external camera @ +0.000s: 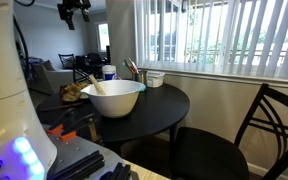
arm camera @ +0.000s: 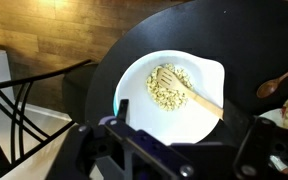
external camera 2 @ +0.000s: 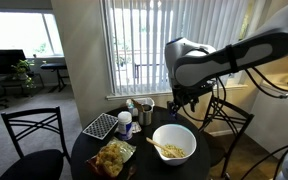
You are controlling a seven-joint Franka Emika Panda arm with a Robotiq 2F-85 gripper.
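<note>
A white bowl (external camera: 115, 98) stands on the round dark table. Pale, small pieces (arm camera: 168, 88) lie in its bottom. A wooden slotted spatula (arm camera: 189, 94) rests in the bowl, its head among the pieces and its handle over the rim. High above the table, my gripper (external camera: 76, 20) is open and empty. Exterior view 2 has the gripper (external camera 2: 185, 106) over the bowl's far side, apart from it. In the wrist view, the bowl fills the middle beyond the spread fingers.
Beside the bowl are a bag of food (external camera 2: 111, 157), a white container (external camera 2: 124, 126), a rack (external camera 2: 101, 126) and a utensil holder (external camera 2: 146, 115). A wooden spoon (arm camera: 280, 80) lies on the table. Black chairs (external camera: 210, 152) stand around; the table's right side is clear.
</note>
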